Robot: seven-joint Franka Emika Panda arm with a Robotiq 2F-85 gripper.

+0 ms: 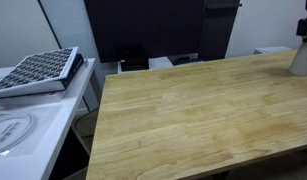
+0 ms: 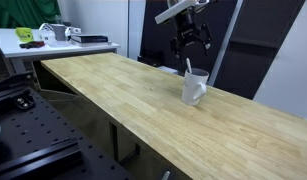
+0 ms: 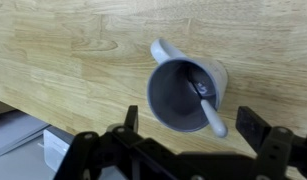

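Note:
A light grey mug stands upright on the wooden table, its handle facing the front in exterior view 2. Inside it leans a slim utensil with a pale handle, whose dark lower end reaches down into the mug. My gripper hangs above the mug, open and with nothing between its fingers. From the wrist, the mug's opening lies between and slightly beyond the two fingertips, with the handle on the far side. Only part of the mug appears at the right edge of exterior view 1.
The wooden table is otherwise bare, with wide free room around the mug. A white side table beyond its end carries a box with a patterned top. A dark screen stands behind.

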